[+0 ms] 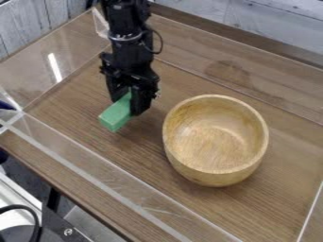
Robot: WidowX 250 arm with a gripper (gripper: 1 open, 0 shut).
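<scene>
My black gripper [127, 87] hangs from the top centre, shut on a green block [116, 113], which is tilted beneath it, left of the middle of the view. The fingertips are dark and partly hard to make out against the block. A round wooden bowl [214, 132] sits to the right of the block, apart from it.
The wooden table [252, 66] is mostly clear at the back right and at the lower left. A clear object at the upper left, behind the arm, is too faint to name. A dark cable [19, 213] lies at the lower left corner.
</scene>
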